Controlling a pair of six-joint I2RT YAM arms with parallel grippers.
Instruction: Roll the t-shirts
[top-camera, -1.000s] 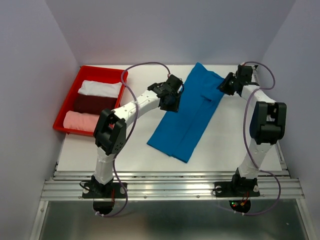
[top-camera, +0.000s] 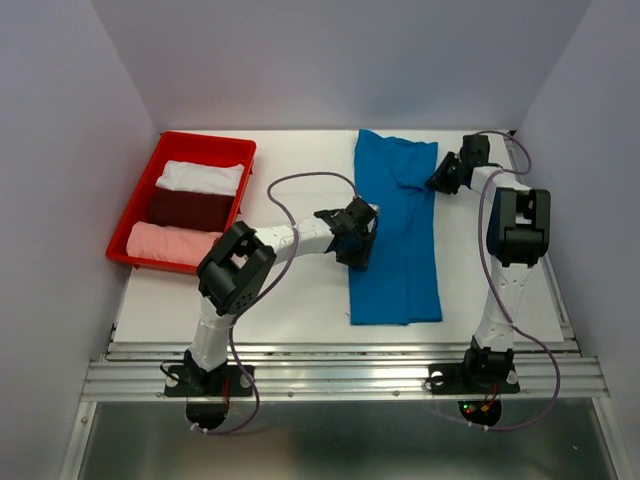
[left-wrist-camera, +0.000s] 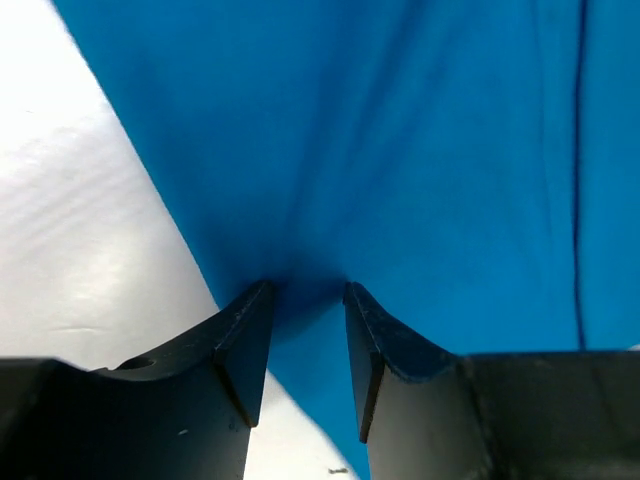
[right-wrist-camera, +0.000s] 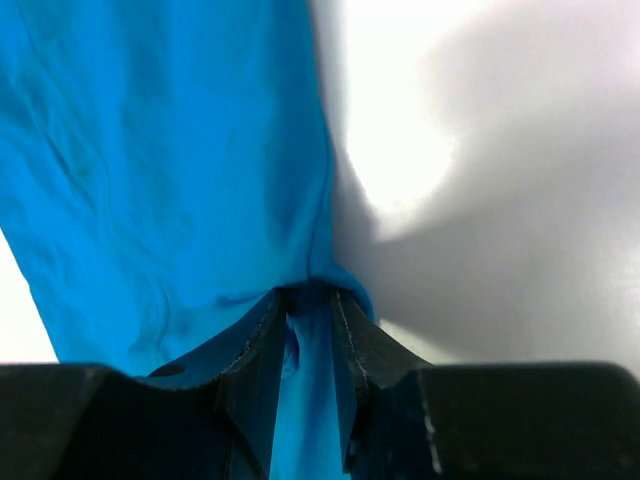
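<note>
A blue t-shirt (top-camera: 392, 250), folded into a long strip, lies nearly straight from the back of the table toward the front. Over its left edge, about midway along, my left gripper (top-camera: 358, 262) stands open; in the left wrist view the fingers (left-wrist-camera: 250, 335) are parted, with flat cloth below them. At the strip's right edge near the back is my right gripper (top-camera: 438, 184). Its fingers are part open in the right wrist view, and a raised fold of the shirt (right-wrist-camera: 318, 275) bunches up between and beyond the fingertips.
On the left a red tray (top-camera: 176, 144) contains a white roll (top-camera: 200, 178), a dark brown roll (top-camera: 190, 210) and a pink roll (top-camera: 172, 243). White table is bare between tray and shirt, and also at front right.
The blue strip has swung from slanted to nearly straight, its front end shifting right. My left gripper has moved toward the front and slightly right; the right gripper has shifted slightly left.
</note>
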